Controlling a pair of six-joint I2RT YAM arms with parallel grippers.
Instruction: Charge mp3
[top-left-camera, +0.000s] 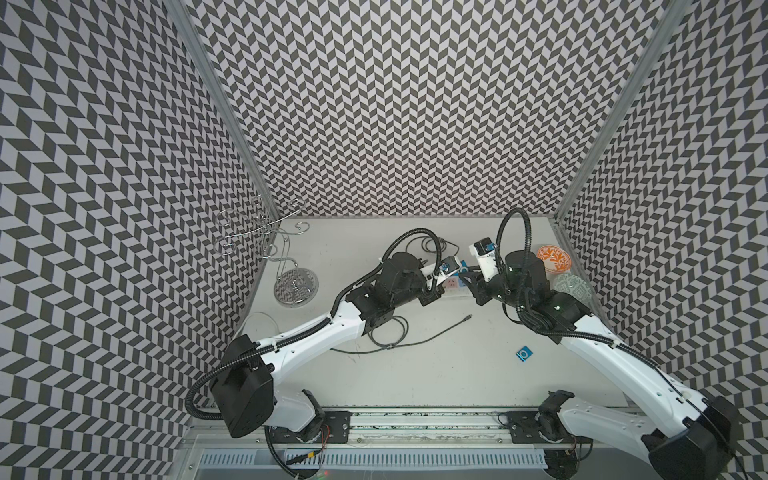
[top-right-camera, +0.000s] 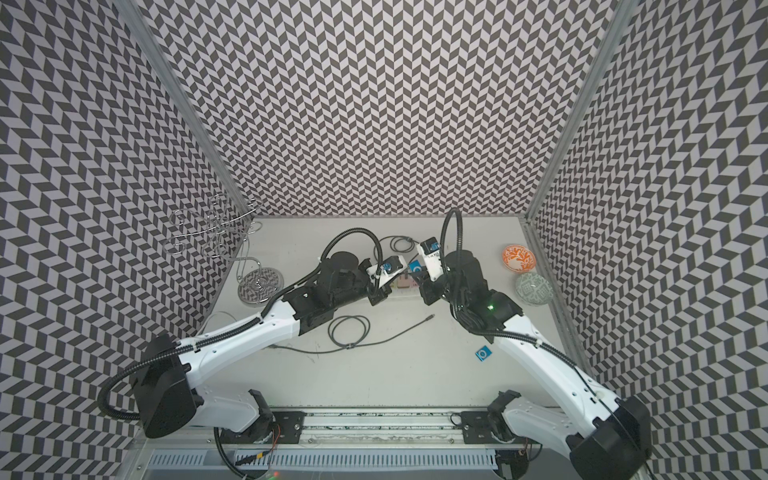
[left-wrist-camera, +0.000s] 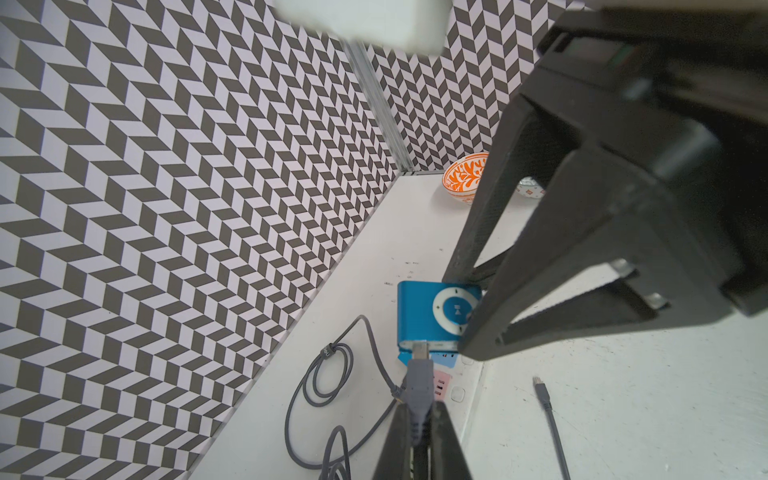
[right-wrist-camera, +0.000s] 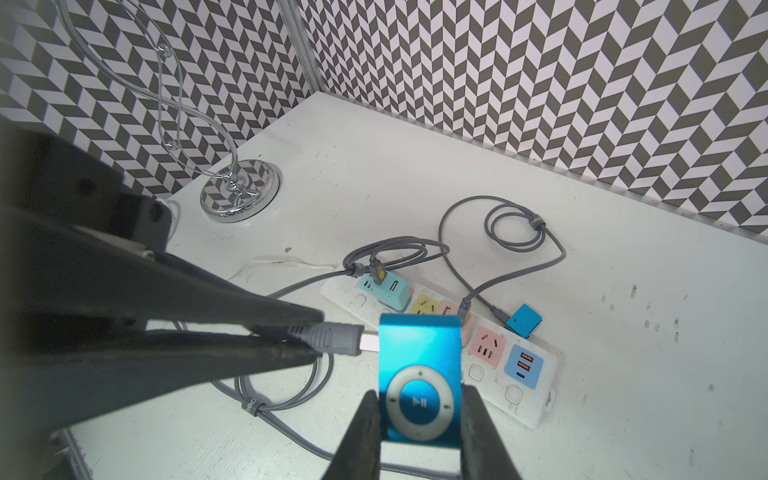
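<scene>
A blue mp3 player (right-wrist-camera: 420, 376) with a white control ring is held above the table, my right gripper shut on it. My left gripper is shut on a grey cable plug (right-wrist-camera: 340, 338), which points at the player's edge. The plug's metal tip (right-wrist-camera: 369, 342) meets that edge in the right wrist view, and part of the metal still shows. In the left wrist view the tip overlaps the player's edge; how far in it sits, I cannot tell.
Below lies a white power strip (right-wrist-camera: 532, 404) with coloured sockets and cables. A small blue device (right-wrist-camera: 524, 320) rests beside it at a cable's end. Another blue player (top-left-camera: 524, 353) lies front right, a loose cable (top-left-camera: 432, 337) in the middle, bowls (top-left-camera: 553, 258) at right.
</scene>
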